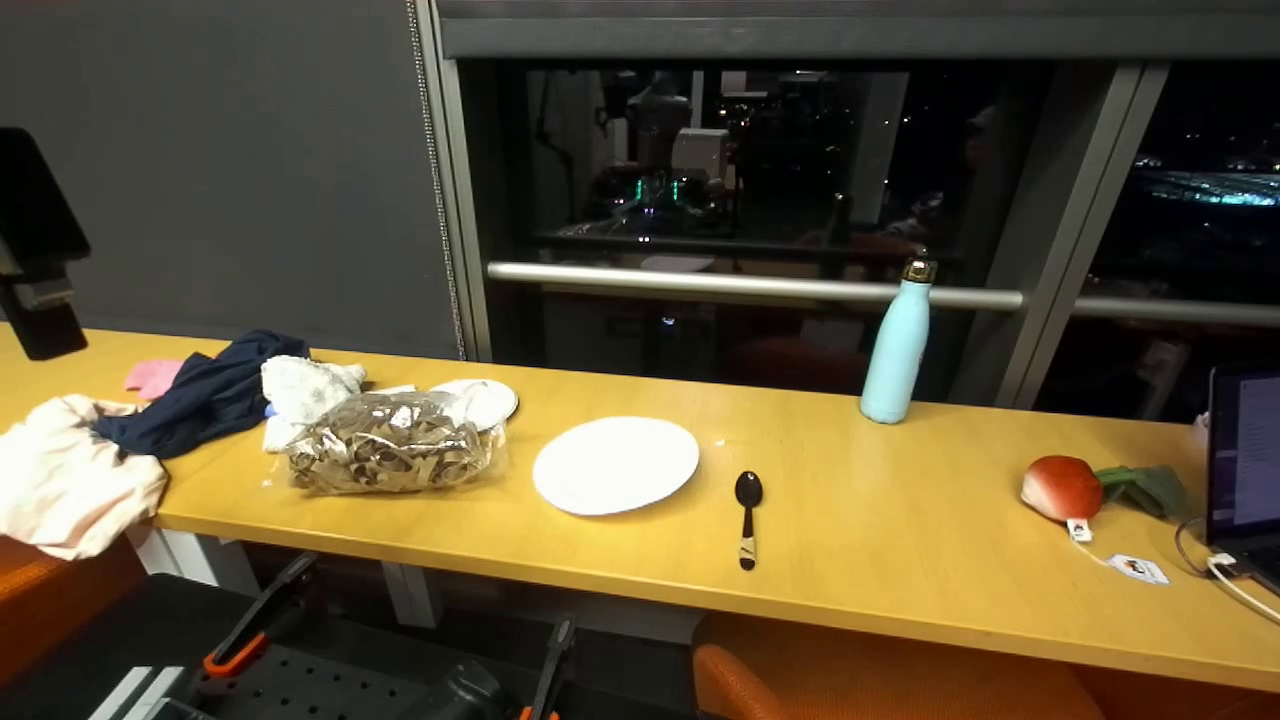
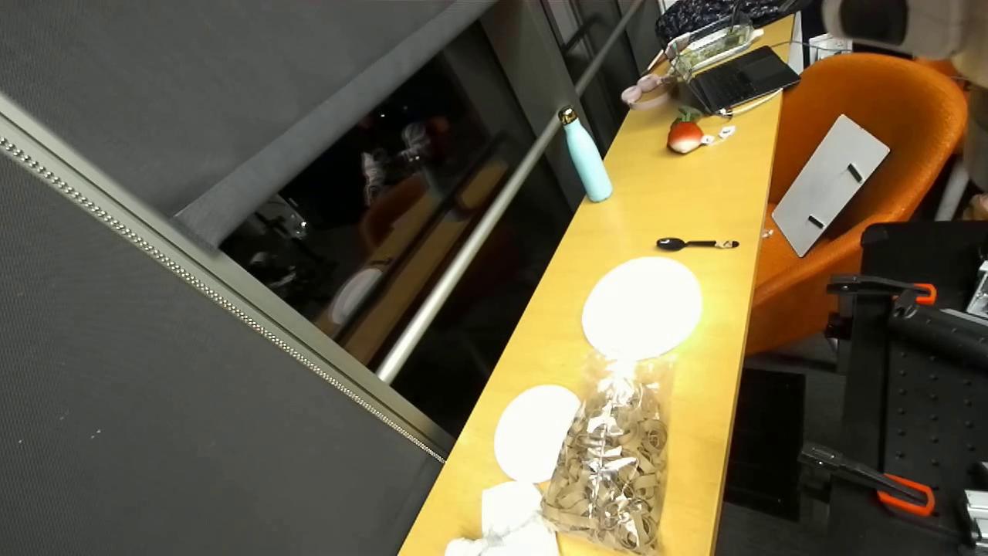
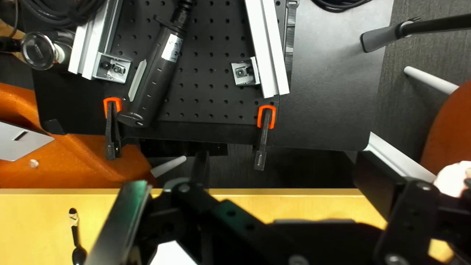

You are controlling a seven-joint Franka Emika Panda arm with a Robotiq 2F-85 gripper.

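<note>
At the left edge of exterior view 1 hangs part of my dark gripper (image 1: 36, 258), above the table's left end and clear of the cloths. In the wrist view my gripper is open, its two fingers (image 3: 121, 221) far apart with nothing seen between them. A white plate (image 1: 615, 466) lies on the wooden table (image 1: 828, 576). Right of it is a black spoon (image 1: 747, 516), also seen in the wrist view (image 3: 75, 238). A clear bag of brown paper strips (image 1: 390, 446) lies left of the plate.
Farther right stand a light blue bottle (image 1: 897, 348), a red plush vegetable (image 1: 1063, 488) and a laptop (image 1: 1248, 468). Crumpled cloths (image 1: 210, 396) cover the left. A smaller white plate (image 2: 534, 432) sits behind the bag. Windows line the back; bare table surrounds the bottle.
</note>
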